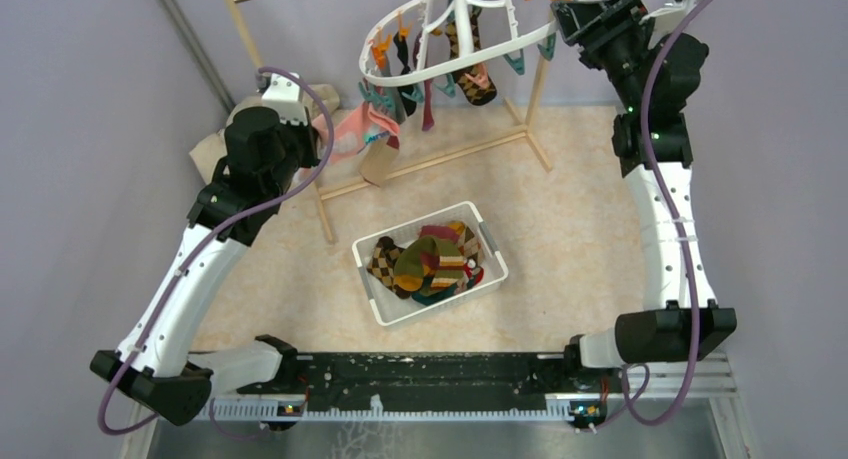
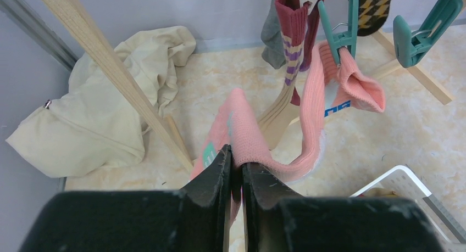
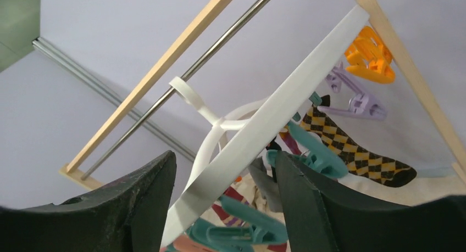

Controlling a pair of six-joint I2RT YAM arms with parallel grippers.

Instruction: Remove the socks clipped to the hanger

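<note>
A white oval hanger (image 1: pixel 490 49) carries clips and socks. My left gripper is shut on a pink sock (image 2: pixel 258 136), which still runs up to a teal clip (image 2: pixel 340 38). A striped sock (image 2: pixel 288 54) hangs behind it. My right gripper is open around the white rim (image 3: pixel 275 112) at the hanger's right side; whether it touches the rim I cannot tell. A checkered sock (image 3: pixel 351 153) hangs beyond, with teal, purple and orange clips nearby.
A white basket (image 1: pixel 362 279) of socks stands on the floor below. The wooden stand (image 1: pixel 540 149) surrounds the hanger; a beige cloth (image 2: pixel 99 115) lies at the back left.
</note>
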